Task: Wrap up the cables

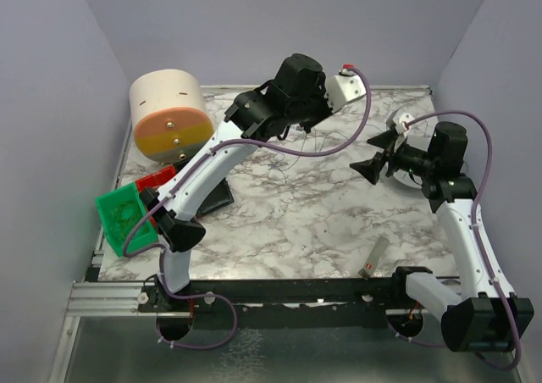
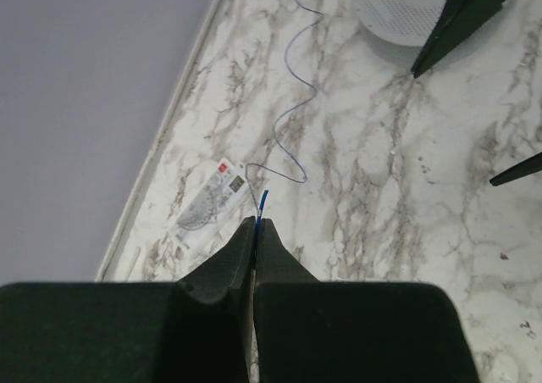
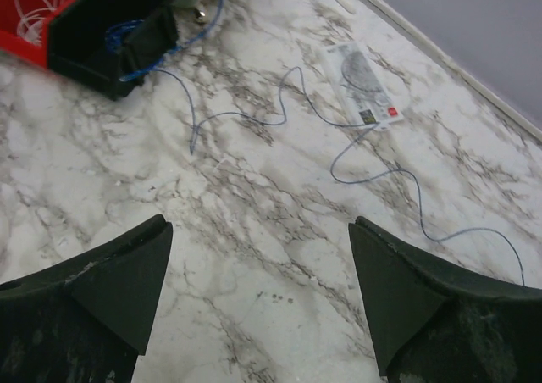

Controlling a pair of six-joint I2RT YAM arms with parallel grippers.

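A thin blue cable [image 2: 315, 86] winds over the marbled table toward a white round reel [image 2: 385, 19]. My left gripper is shut on the blue cable, a short blue end sticking out past its fingertips. From above, the left gripper [image 1: 303, 129] hovers over the middle back of the table. My right gripper [image 1: 370, 154] is beside the reel [image 1: 411, 182], fingers parted; in its wrist view the space between its fingers is empty. Beyond them the cable [image 3: 254, 119] crosses the table from a black bin [image 3: 85, 40] holding more blue cable.
A printed white card [image 3: 360, 78] lies at the back, cable passing over one end. Red [image 3: 21, 14] and green [image 1: 121, 218] bins and a cream-and-orange drum [image 1: 169, 116] stand on the left. A grey bar [image 1: 374, 256] lies at the front right. The centre is open.
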